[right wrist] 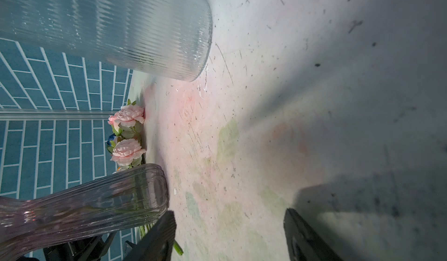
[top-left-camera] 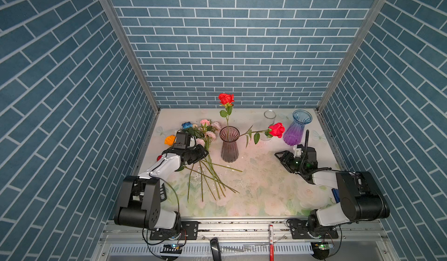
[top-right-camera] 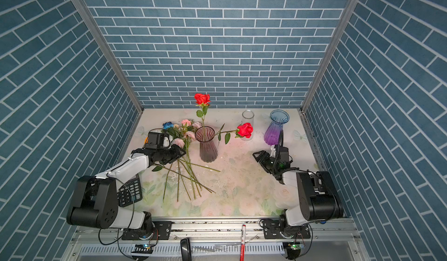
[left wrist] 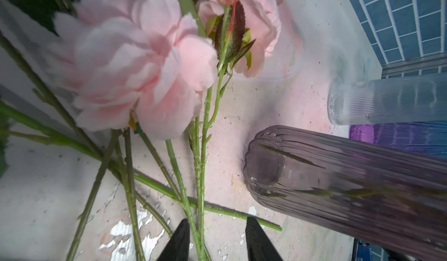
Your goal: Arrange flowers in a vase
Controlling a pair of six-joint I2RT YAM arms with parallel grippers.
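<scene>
A smoked ribbed vase (top-left-camera: 229, 149) stands mid-table, holding an upright red rose (top-left-camera: 226, 99) and another red rose (top-left-camera: 276, 129) leaning far right. Pink flowers (left wrist: 139, 70), blue and orange blooms lie left of it, their green stems (left wrist: 200, 168) fanned toward the front. My left gripper is open over the stems beside a pink bloom, nothing clearly held. My right gripper stands open and empty low over the bare table, right of the vase.
A clear glass (top-right-camera: 247, 114) and a blue-purple vase (top-right-camera: 275, 128) stand at the back right. A keypad (top-right-camera: 130, 191) lies at the front left. The front right of the table is clear except for a blue object beside the right arm.
</scene>
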